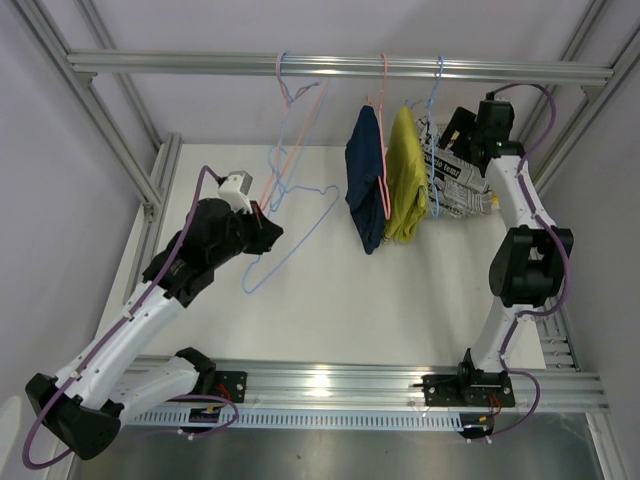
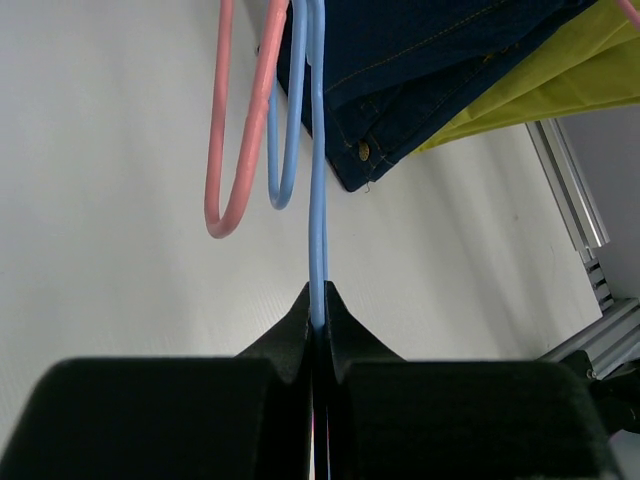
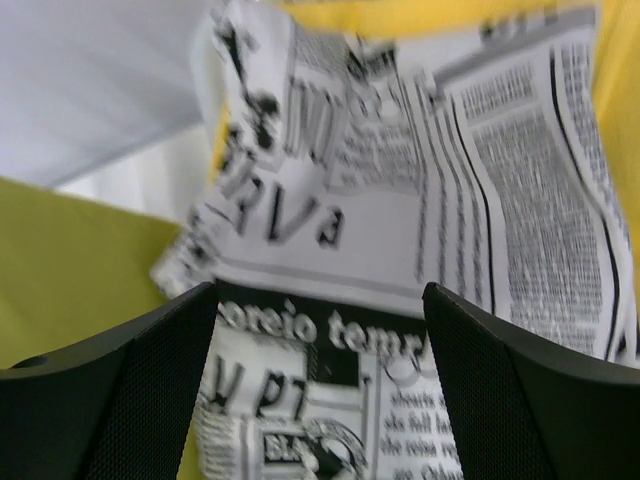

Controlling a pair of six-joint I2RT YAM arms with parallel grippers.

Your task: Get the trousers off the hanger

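Dark blue trousers (image 1: 364,180) and olive trousers (image 1: 404,175) hang from hangers on the rail (image 1: 240,63), beside a blue hanger (image 1: 433,180). Newsprint-patterned fabric (image 1: 460,180) lies behind them at the right, filling much of the right wrist view. My right gripper (image 1: 462,130) is open over it, fingers (image 3: 520,390) spread. My left gripper (image 1: 266,232) is shut at the empty hangers on the left; in the left wrist view a thin blue hanger (image 2: 318,200) runs down at its fingertips, but whether it is between them is unclear.
Empty pink and blue hangers (image 1: 285,130) hang left of the trousers, one blue hanger reaching low over the white board (image 1: 370,310). The board's lower middle is clear. Frame beams border both sides.
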